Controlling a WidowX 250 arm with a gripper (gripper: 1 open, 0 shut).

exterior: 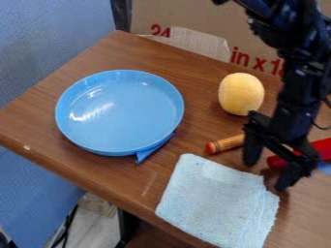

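The black gripper [274,155] is low at the right of the table, over a red cylindrical object [319,149] and near the right end of an orange crayon-like stick [225,143]. It hides much of both, and whether its fingers hold anything cannot be told. A pale folded cloth [218,201] lies at the front, just below the gripper. A yellow round object [241,93] sits behind the stick. A blue plate [119,108] lies at the left, with a blue piece at its lower right edge.
The wooden table [65,77] ends at a diagonal left edge beside a blue surface. A cardboard box [195,19] stands at the back. Bare table shows around the plate's left and between plate and cloth.
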